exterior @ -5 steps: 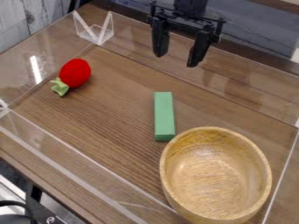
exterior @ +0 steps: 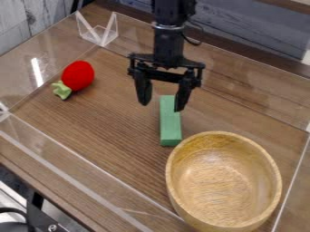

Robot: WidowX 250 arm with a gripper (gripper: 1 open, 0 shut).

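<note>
The black gripper [exterior: 169, 89] hangs over the middle of the wooden table, its two fingers spread apart and open, just above the far end of a green bar [exterior: 169, 129]. The fingers stand either side of that far end, with nothing seen held between them. The bar lies flat, pointing from back to front.
A tan bowl [exterior: 223, 186] sits at the front right, just in front of the bar. A red object [exterior: 76, 75] with a green part lies at the left. A clear plastic item [exterior: 98, 29] stands at the back left. The left-front table and back right are clear.
The gripper has come forward and down from the back of the table toward the green bar, whose far end it now partly hides. The other objects look unmoved.
</note>
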